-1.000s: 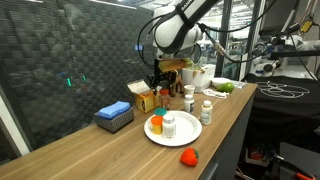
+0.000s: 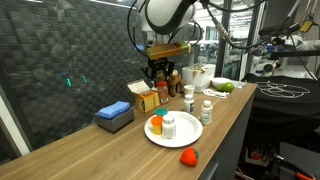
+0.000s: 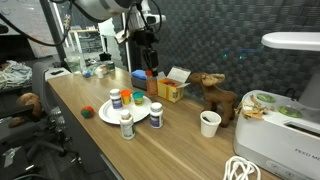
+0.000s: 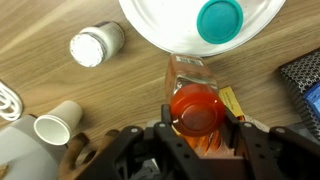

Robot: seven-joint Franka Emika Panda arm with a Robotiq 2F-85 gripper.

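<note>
My gripper is shut on a clear bottle with a red-orange cap (image 4: 197, 108), one finger on each side of the cap. In exterior view 1, the gripper (image 2: 160, 76) and the red-topped bottle are behind the white plate (image 2: 207, 131). The second exterior view shows the gripper (image 3: 149, 70) over the far side of the plate, the bottle below it. How far the bottle's base is from the table is hard to tell.
The plate carries a teal lid (image 4: 219, 20), an orange cup (image 2: 157, 124) and a white-lidded jar (image 2: 169, 126). Nearby are an open yellow box (image 3: 173, 87), a brown toy animal (image 3: 218, 95), a white cup (image 3: 210, 123) and a toy strawberry. The table's left front is clear.
The gripper and arm have risen from lower down behind the plate, and the red-topped bottle appears to have come up with them. The plate and its contents have not moved.
</note>
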